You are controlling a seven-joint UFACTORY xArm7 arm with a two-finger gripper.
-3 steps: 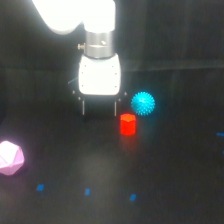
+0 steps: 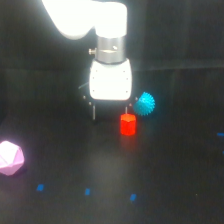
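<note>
A small red block (image 2: 128, 125) rests on the dark surface near the middle of the camera view. My gripper (image 2: 111, 112), below a white body, hangs just left of the block with its two thin fingers spread apart. The right finger lines up in the view with the block's top; whether it touches cannot be told. Nothing shows between the fingers. Just behind and to the right of the block is a spiky cyan ball (image 2: 145, 104).
At the left edge lies a pale pink faceted ball (image 2: 10, 158). Small blue marks (image 2: 87, 191) dot the front of the surface, which is otherwise bare there and at the right. The scene is dark.
The arm and gripper have shifted right and a little lower in the view, closer to the red block. Block and balls have stayed put.
</note>
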